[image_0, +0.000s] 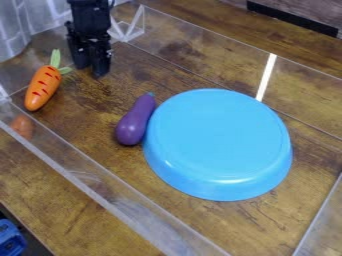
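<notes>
My dark gripper is at the upper left, low over the wooden surface near the back corner of the clear-walled enclosure; its fingers are too dark and small to read. An orange toy carrot with a pale green top lies in front of it and to the left. A purple toy eggplant rests near the middle, just left of a large upturned-looking light blue round dish.
Transparent walls border the area, with a white strip at the right. A blue object sits outside at the lower left. Bare wood is clear at the upper middle and below the eggplant.
</notes>
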